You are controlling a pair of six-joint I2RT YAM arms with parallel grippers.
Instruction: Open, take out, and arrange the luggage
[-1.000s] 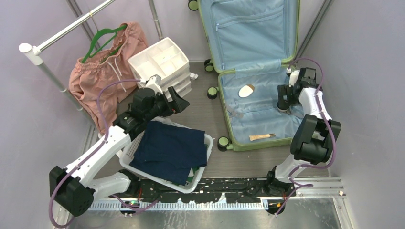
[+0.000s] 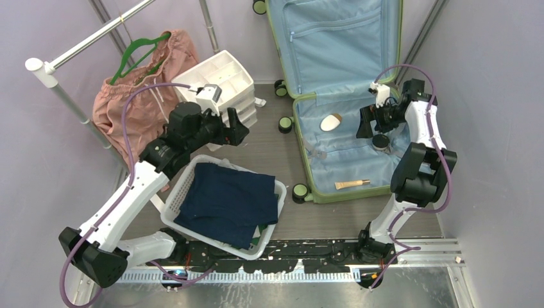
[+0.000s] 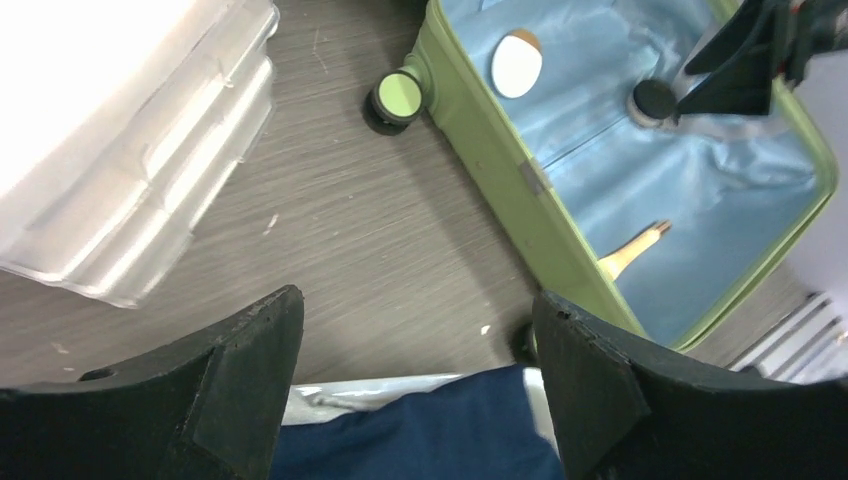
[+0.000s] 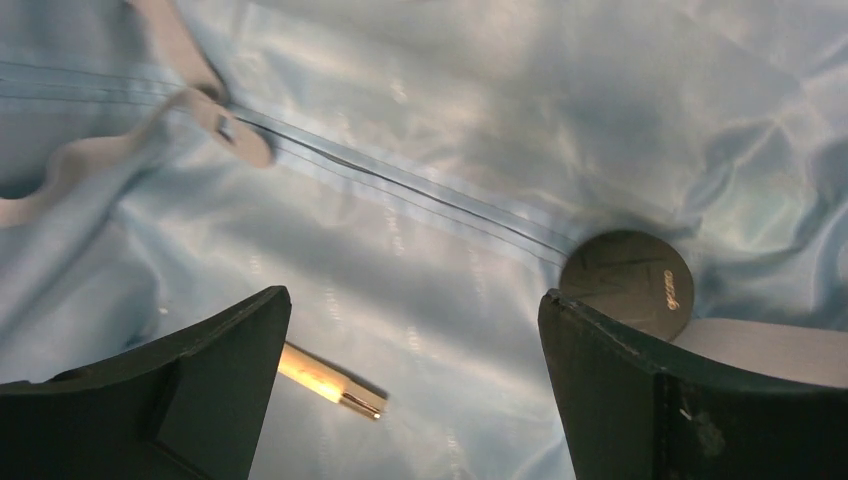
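The green suitcase [image 2: 309,192] lies open, lined in pale blue. Inside are a white round pad with a tan part [image 2: 330,122], a gold tube [image 2: 349,183] and a dark round container [image 4: 625,275]. My right gripper [image 2: 372,122] is open above the suitcase floor, up and left of the container, holding nothing. My left gripper [image 2: 231,131] is open between the white drawer unit [image 2: 215,80] and the white basket [image 2: 280,199] of dark navy cloth [image 2: 228,205], with nothing between its fingers.
Pink shorts [image 2: 138,109] hang on a green hanger from a rack at the left. Bare floor [image 2: 266,160] separates basket, drawers and suitcase. A wall stands at the right.
My right gripper has moved up and left, away from the dark container. My left arm has shifted slightly left, toward the rack.
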